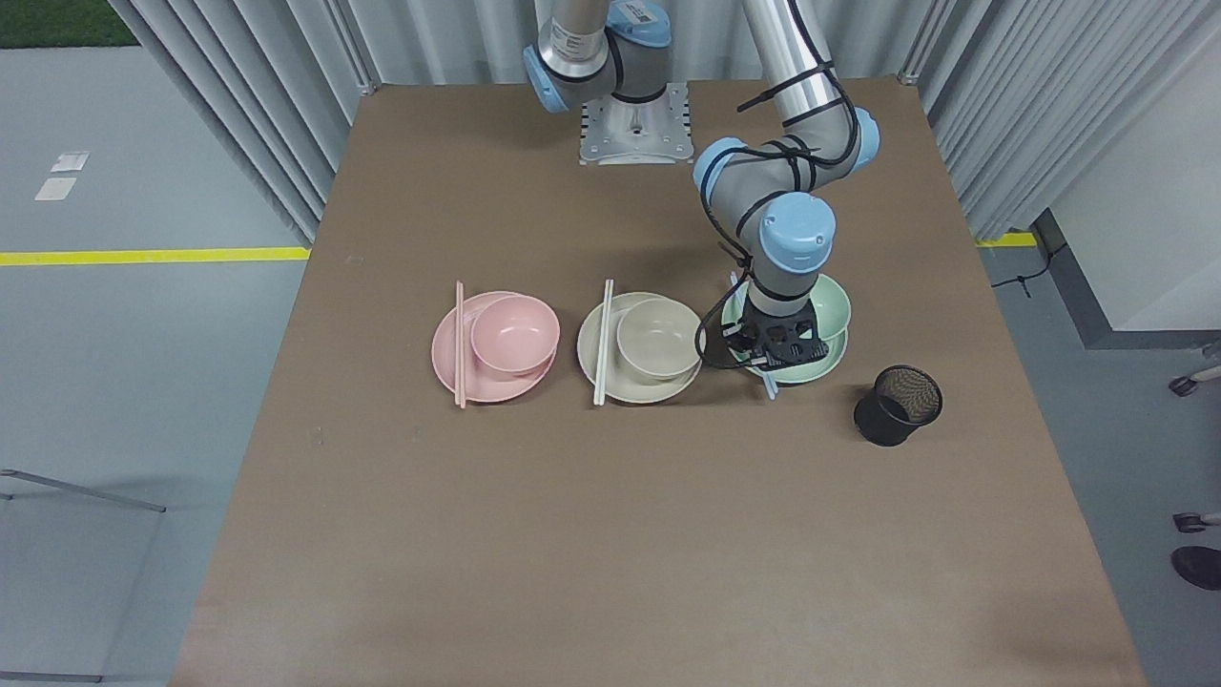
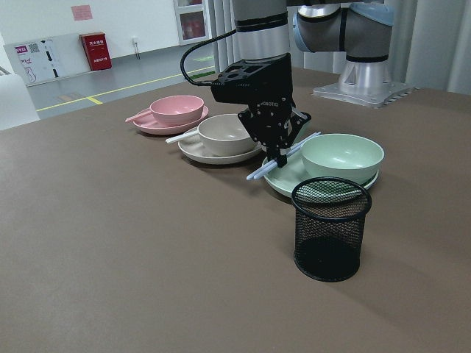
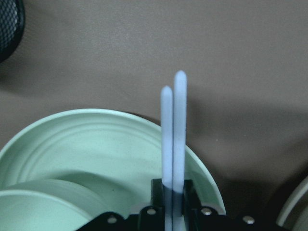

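Two pale blue chopsticks (image 3: 179, 125) lie side by side across a green plate (image 3: 115, 144), beside a green bowl (image 2: 342, 156). My gripper is closed around both sticks near the plate's rim, as the wrist view shows; in the left view its fingers (image 2: 282, 151) reach down to them. A pink plate (image 1: 444, 349) with pink bowl and chopsticks (image 1: 460, 343) sits to the left. Between them stands a white plate (image 1: 589, 349) with a white bowl (image 1: 658, 338) and white chopsticks.
A black mesh cup (image 1: 898, 406) stands at the right of the green setting. The front of the table (image 1: 641, 550) is bare. The base of my own arm (image 1: 635, 137) stands at the back edge.
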